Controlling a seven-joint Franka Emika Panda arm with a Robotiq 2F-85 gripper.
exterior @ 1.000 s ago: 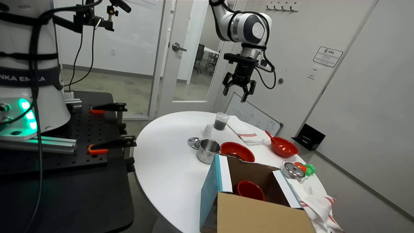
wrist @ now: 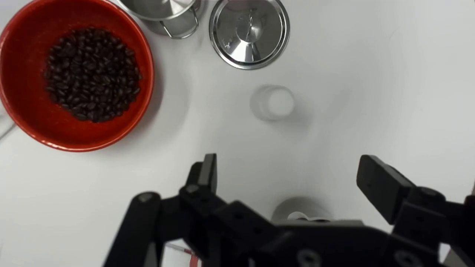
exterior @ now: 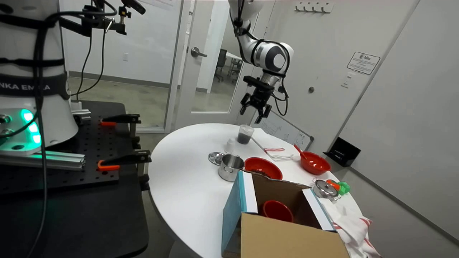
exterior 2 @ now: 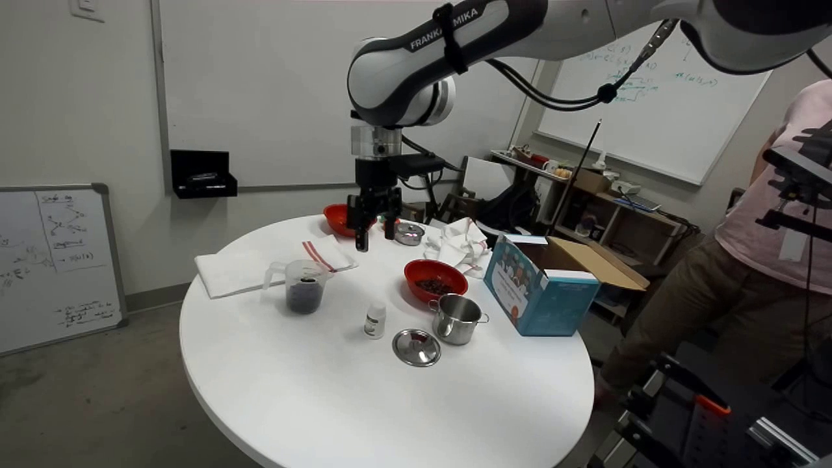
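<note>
Above the white table, my gripper is open, and nothing lies between its fingers. In the first exterior view the gripper [exterior: 250, 116] hangs a little over a clear measuring cup [exterior: 245, 134] with dark contents. From the wrist, only a bit of that cup [wrist: 300, 207] shows behind the gripper's body. A small white bottle [exterior 2: 375, 320] stands upright near the cup. Close to it lies a steel lid [wrist: 249, 33], beside an uncovered steel pot [exterior 2: 457, 318]. The red bowl [wrist: 75, 133] next to the pot holds dark beans [wrist: 93, 73].
An open cardboard box [exterior: 292, 240] with a red cup [exterior: 278, 210] inside stands at the table's edge. Farther off are another red bowl [exterior: 315, 163], a lidded pot [exterior: 325, 189] and a crumpled towel [exterior 2: 460, 244]. A folded towel [exterior 2: 234, 273] lies behind the cup. The table's near part [exterior 2: 312, 398] is bare.
My gripper has come down and shifted slightly left in the first exterior view, closer to the measuring cup. The objects on the table have stayed in place.
</note>
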